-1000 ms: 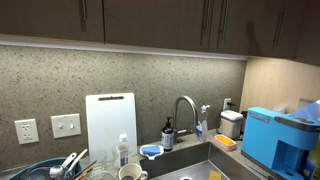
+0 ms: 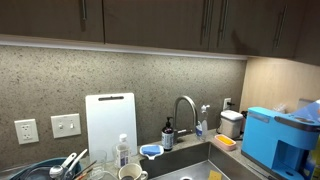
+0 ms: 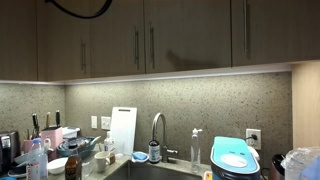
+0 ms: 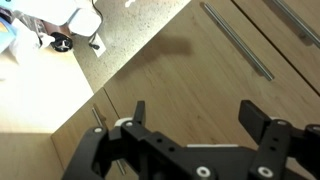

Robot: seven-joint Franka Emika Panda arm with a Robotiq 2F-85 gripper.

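Only the wrist view has my gripper in it. Its two dark fingers stand wide apart, open, with nothing between them. Beyond them lie wooden cabinet doors (image 4: 170,75) with long metal handles (image 4: 238,42), seen at a slant. I cannot tell how far the doors are from the fingertips. In both exterior views the upper cabinets (image 2: 150,22) run above the counter, and their doors look closed.
Around the sink (image 2: 205,157) stand a faucet (image 2: 179,108), a soap bottle (image 2: 168,134) and a mug (image 2: 131,172). A blue machine (image 2: 275,140) occupies the right end. A white cutting board (image 2: 110,125) leans on the backsplash. Bottles and dishes crowd the left counter.
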